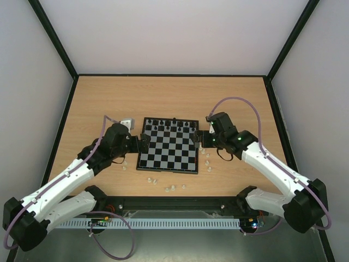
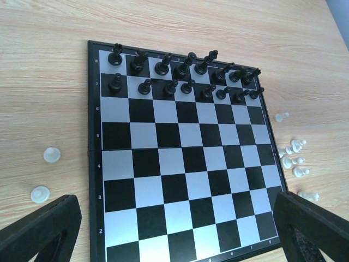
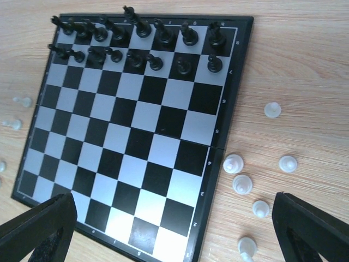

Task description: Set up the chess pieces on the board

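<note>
The chessboard (image 1: 168, 147) lies mid-table, with black pieces (image 2: 183, 67) standing on its two far rows. White pieces lie or stand off the board: several right of it (image 3: 242, 184), others left of it (image 2: 40, 194) and along its near side (image 1: 173, 188). My left gripper (image 1: 143, 143) hangs over the board's left edge, open, nothing between its fingers. My right gripper (image 1: 199, 138) hangs over the board's right edge, also open and empty.
The wooden table (image 1: 109, 93) is bare behind the board. Dark frame rails and pale walls bound the workspace.
</note>
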